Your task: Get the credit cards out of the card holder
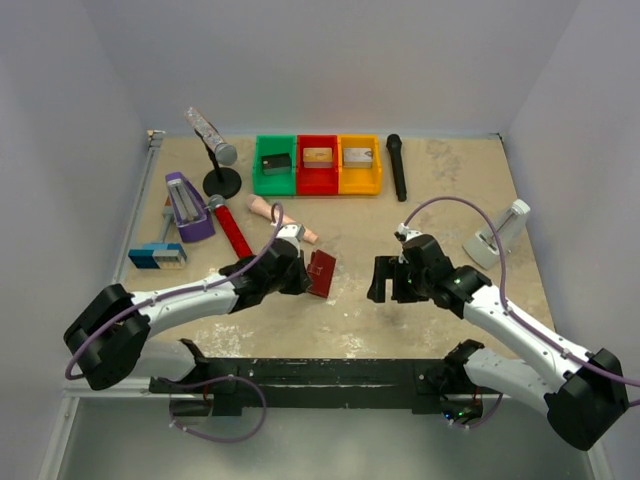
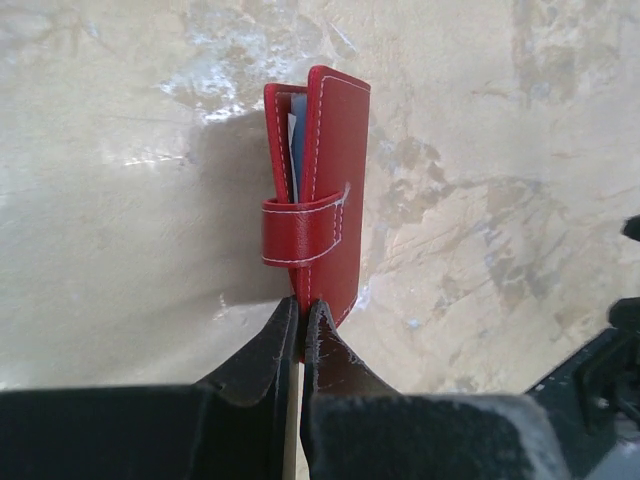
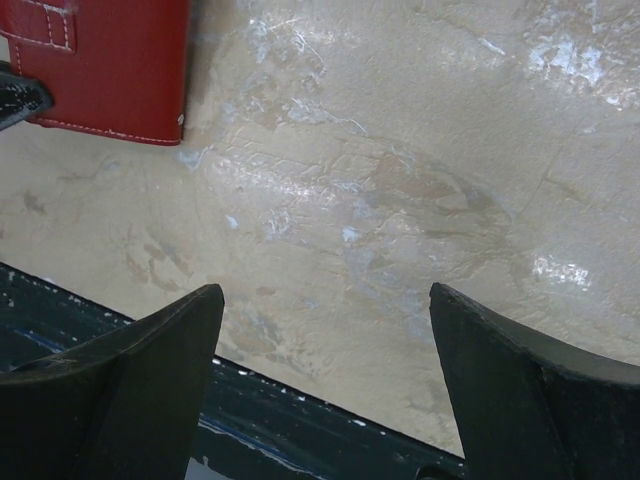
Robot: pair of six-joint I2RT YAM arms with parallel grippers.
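Note:
My left gripper is shut on one end of a red card holder (image 2: 337,170) with white stitching. A strap (image 2: 300,232) wraps its open side in the left wrist view, and pale and bluish card edges (image 2: 298,140) show between the covers. From above, the card holder (image 1: 321,273) stands tilted at the middle of the table. To its right, my right gripper is open over bare table with nothing between its fingers; in its view the card holder (image 3: 115,70) fills the upper left corner.
Green, red and yellow bins (image 1: 318,184) stand at the back, each with a box inside. A pale pink rod with a rounded end and a red glittery microphone (image 1: 231,229) lie behind the left gripper. A microphone (image 1: 397,168) lies at the back; the table's front middle is free.

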